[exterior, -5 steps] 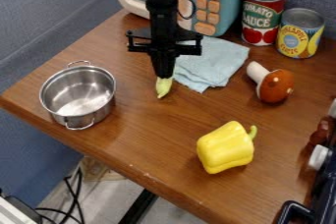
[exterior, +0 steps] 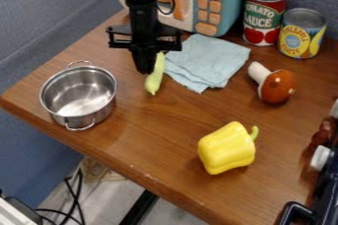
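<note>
My black gripper (exterior: 144,59) is above the table, just right of and behind a steel pot (exterior: 79,98). A pale yellow-green elongated object (exterior: 154,78) stands tilted directly under and beside the fingertips; whether the fingers grip it or are open I cannot tell. A light blue cloth (exterior: 208,62) lies to its right. A yellow pepper (exterior: 226,150) lies at the front middle.
A toy mushroom (exterior: 276,87), a tomato sauce can (exterior: 263,17) and a yellow-label can (exterior: 301,37) stand at the right back. A toy microwave (exterior: 209,2) is behind. Dark objects (exterior: 314,189) line the right edge. The central front table is otherwise clear.
My gripper has moved slightly up and to the left, and more of the yellow-green object now shows beneath it.
</note>
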